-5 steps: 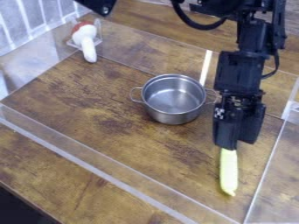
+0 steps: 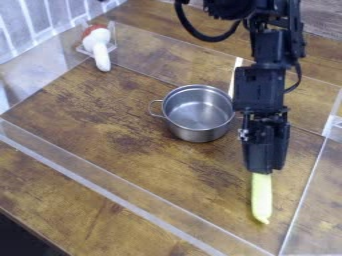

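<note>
My black gripper (image 2: 262,158) hangs low at the right, its fingertips over the upper end of a long pale yellow object (image 2: 262,200) lying on the wooden table. I cannot tell whether the fingers touch or grip it. Left of the gripper stands a steel pot (image 2: 198,104) with side handles.
A white object with a red and white top (image 2: 100,54) stands at the back left near the railing. The wooden table (image 2: 94,160) is clear on the left and front. Clear strips run along its edges.
The gripper's fingers look narrower and slightly shifted than before, down at the yellow object's upper end. The pot and the yellow object have not visibly moved.
</note>
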